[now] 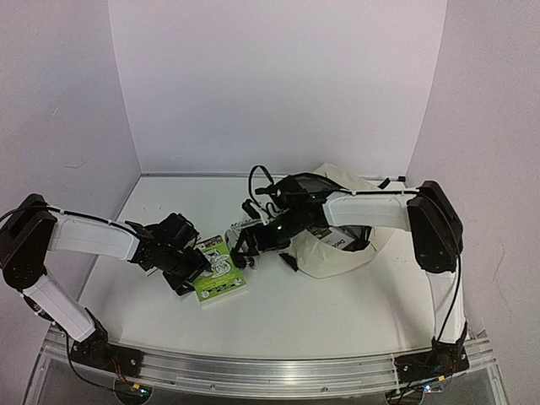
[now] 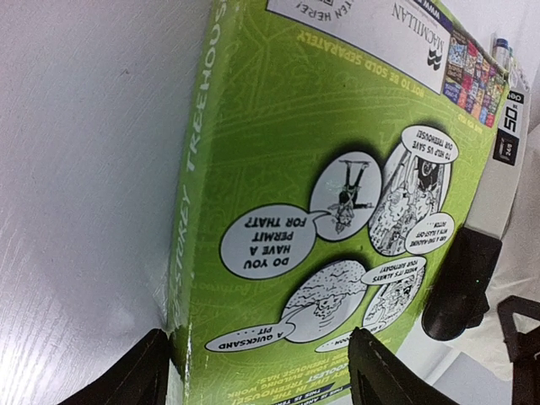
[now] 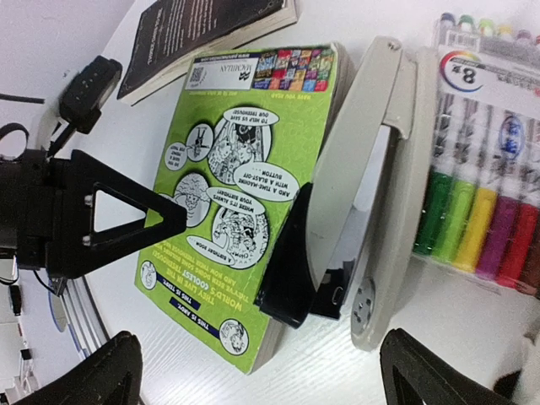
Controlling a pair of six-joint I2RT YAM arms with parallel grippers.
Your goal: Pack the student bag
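A green book [image 1: 221,274] lies flat on the table, its spine facing left in the left wrist view. My left gripper is over its near end, fingers apart, one outside the spine and the other over the cover; whether they touch it is unclear. A grey-and-black stapler [image 3: 359,186] sits against the book's other side. My right gripper stands open near the stapler with nothing between its fingers. The cream bag [image 1: 325,263] at the right gapes open, a white-labelled item [image 1: 336,239] inside its mouth.
A clear pack of coloured pens [image 3: 485,194] lies beyond the stapler. Past the green book is a dark book [image 3: 198,38]. The front of the table is bare.
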